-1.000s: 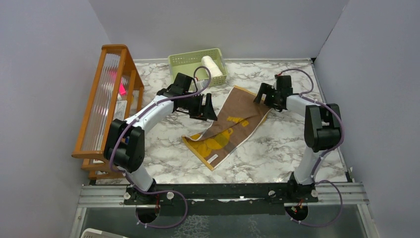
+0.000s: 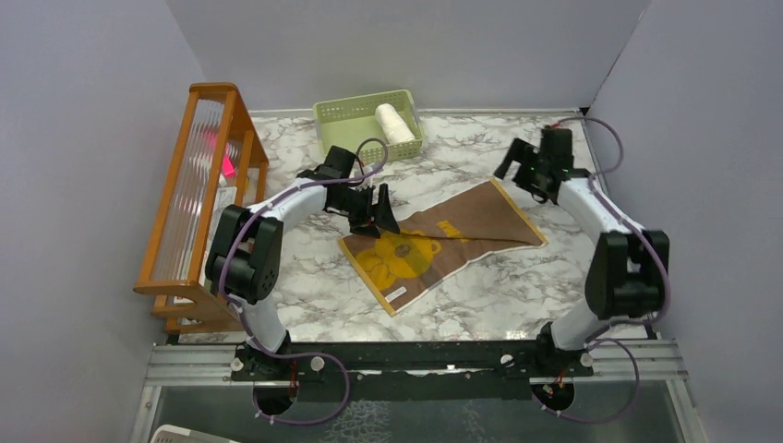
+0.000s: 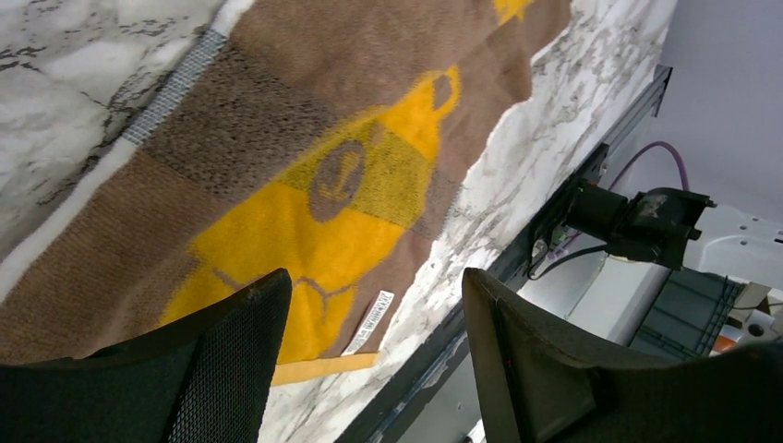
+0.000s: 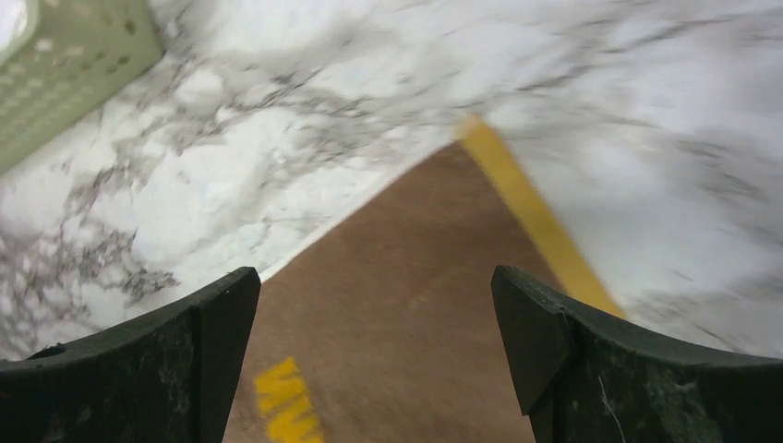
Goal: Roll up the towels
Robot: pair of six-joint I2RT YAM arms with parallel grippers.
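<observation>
The brown towel with a yellow bear print lies spread flat on the marble table, set diagonally, a crease running along its middle. My left gripper is over its upper left part; in the left wrist view its fingers stand apart with towel, marble and the table edge visible beyond. Beyond the towel's far right corner, my right gripper is open and blurred by motion. The right wrist view shows that yellow-edged corner of the towel past the spread fingers, with nothing held.
A green basket with a white rolled towel stands at the back. On the left is a wooden rack. Bare marble lies in front of the towel and to its right.
The towel's right end has swung right and toward the front, straightening it. My right gripper moved right with that end. The left gripper shifted slightly.
</observation>
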